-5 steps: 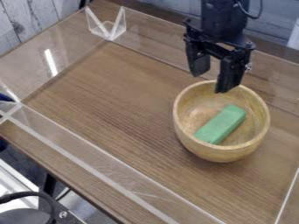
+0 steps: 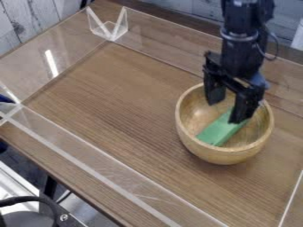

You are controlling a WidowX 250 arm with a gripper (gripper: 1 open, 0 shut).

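A black gripper (image 2: 232, 97) hangs from the arm at upper right, its lower end reaching over the rear of a round wooden bowl (image 2: 199, 147). A green oblong block (image 2: 218, 133) lies inside the bowl, slanting from lower left to upper right, below the gripper. The gripper stands open, with no object visible between its fingers.
The wooden table (image 2: 95, 124) is largely clear on the left. A clear angular object (image 2: 106, 25) stands at the upper left. Dark cables (image 2: 24, 217) show at the lower left corner.
The gripper has moved down toward the bowl and the green block. The bowl and block show no clear movement.
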